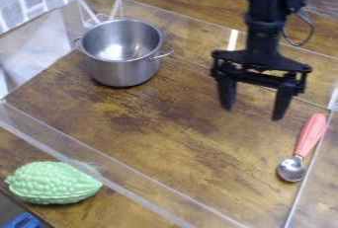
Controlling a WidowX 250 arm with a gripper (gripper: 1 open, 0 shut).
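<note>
My black gripper (254,96) hangs open over the right half of the wooden surface, nothing visible between its fingers. To its left, at the back, stands a steel pot (122,66) with side handles. A scoop with a pink handle (307,141) and metal head lies at the right, below and beside the gripper. A pale green bitter-melon-like object (50,182) lies at the front left.
Clear plastic edging runs round the wooden work area (172,143). A white brick-patterned wall stands at the top left. The middle of the surface is bare. A blue object (16,221) shows at the bottom left corner.
</note>
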